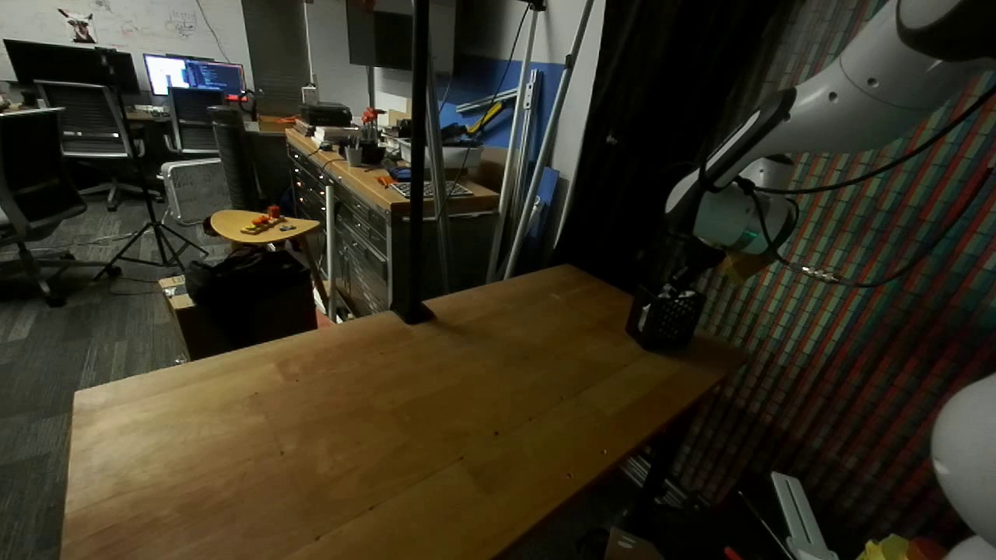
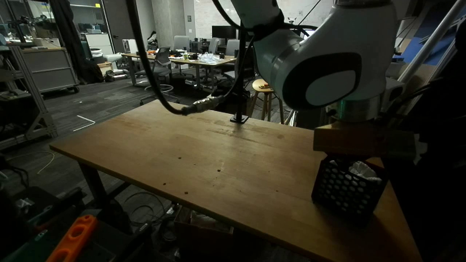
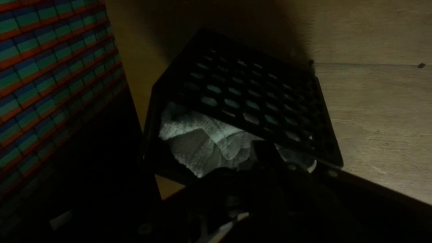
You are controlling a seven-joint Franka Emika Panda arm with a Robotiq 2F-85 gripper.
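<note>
A black basket with hexagonal holes in its wall (image 1: 664,319) stands at the far right corner of the table. Pale, crumpled cloth (image 3: 202,135) fills part of it, also visible over the rim in exterior view 2, where the cloth (image 2: 363,170) looks whitish. My gripper (image 1: 676,281) points down at the basket's opening, its tips at about rim height. In the dark wrist view the fingers (image 3: 263,152) overlap the cloth and the opening. They appear shut, with nothing showing between them. Whether they touch the cloth is unclear.
The wooden table (image 1: 392,420) is bare apart from the basket. A black post (image 1: 417,187) rises at its back edge. Close to the basket's right in exterior view 1 hangs a patterned curtain (image 1: 840,308). A cable (image 2: 150,74) loops from the arm.
</note>
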